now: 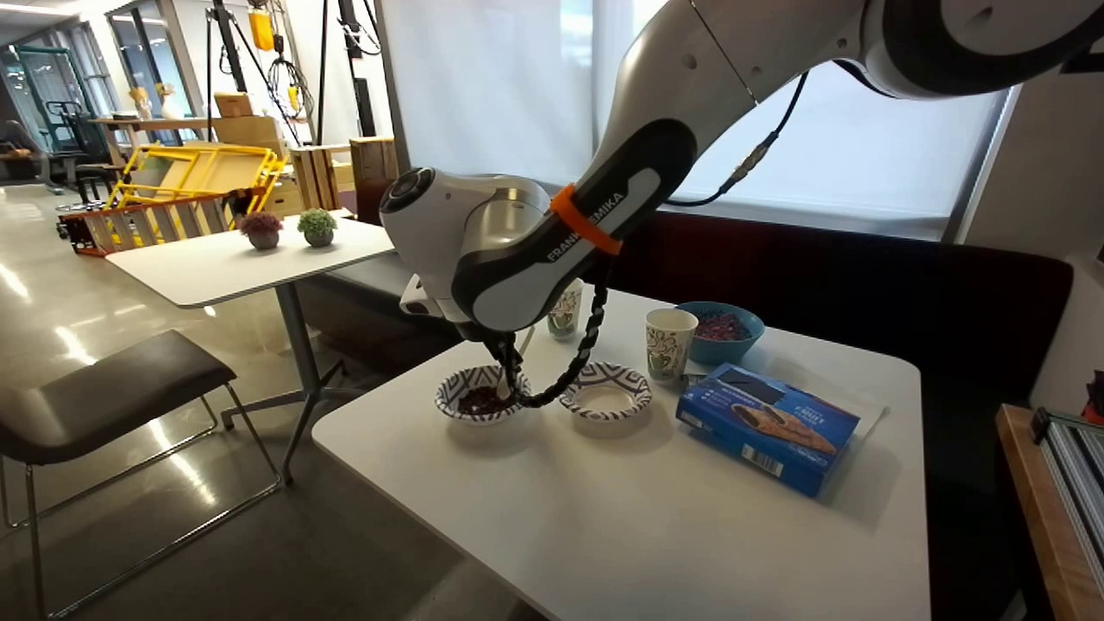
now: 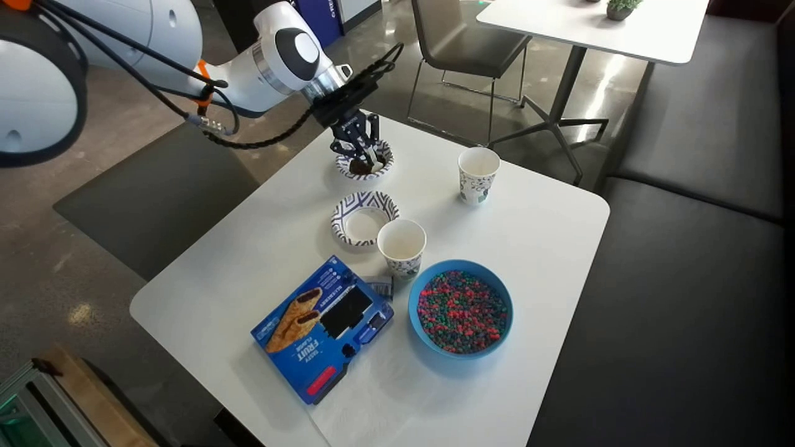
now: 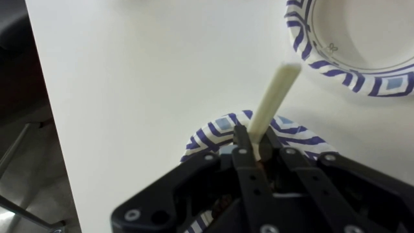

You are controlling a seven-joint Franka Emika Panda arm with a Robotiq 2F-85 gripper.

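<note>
My gripper is shut on a pale spoon-like utensil [image 3: 273, 101], whose handle sticks up past the fingertips. In exterior view 2 the utensil's pale lower end [image 2: 376, 162] reaches down into a patterned paper bowl [image 2: 343, 164] of dark bits [image 2: 361, 167]. The wrist view hides that lower end and most of the bowl behind the fingers. Beside it on the table lies a second patterned bowl [image 2: 384, 202], empty. From exterior view 1, the arm and its cable cover the fingers.
Two paper cups [image 2: 477, 177] stand apart on the table. A blue bowl [image 2: 508, 307] full of coloured bits sits near one cup [image 2: 402, 249]. The blue snack box [image 2: 313, 339] lies flat. Bare tabletop [image 1: 611, 507] stretches in front. The dark-filled bowl is near a table edge.
</note>
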